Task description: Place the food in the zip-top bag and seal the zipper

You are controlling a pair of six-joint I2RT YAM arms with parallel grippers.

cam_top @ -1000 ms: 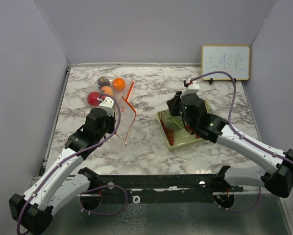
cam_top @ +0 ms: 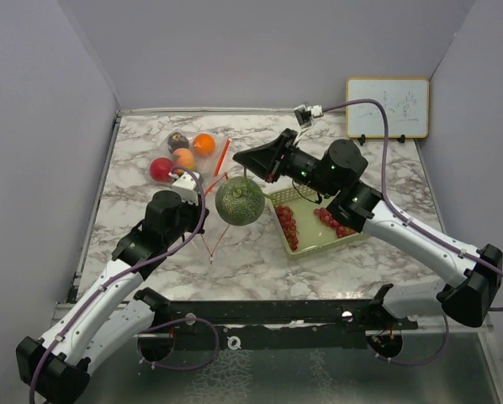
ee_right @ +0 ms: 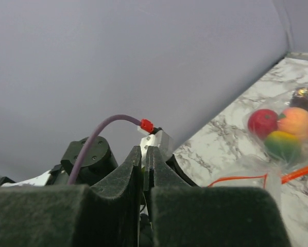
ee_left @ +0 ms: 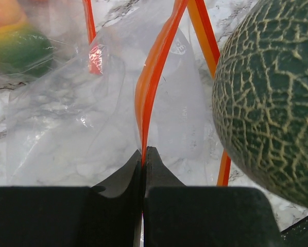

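Note:
A green netted melon (cam_top: pixel 240 200) hangs by its thin stem from my right gripper (cam_top: pixel 241 158), left of the basket. My left gripper is shut on the orange zipper edge (ee_left: pixel 156 64) of a clear zip bag (ee_left: pixel 66 118), whose mouth stands partly spread. Beside that strip the melon fills the right of the left wrist view, close to the second orange edge (ee_left: pixel 224 167). I cannot tell whether it touches the bag. In the right wrist view my right gripper's fingers (ee_right: pixel 124 177) are together; the melon is out of sight there.
A filled clear bag with a red fruit (cam_top: pixel 161 169), an orange (cam_top: pixel 203 144) and other produce lies at the back left. The pale green basket (cam_top: pixel 319 248) at right holds red grapes (cam_top: pixel 287 227). A whiteboard (cam_top: pixel 389 105) stands behind. The front middle is clear.
My right gripper has lifted the melon out of the basket and carried it left to the bag. The left arm has stayed nearly still; the bag's open mouth is now partly behind the melon.

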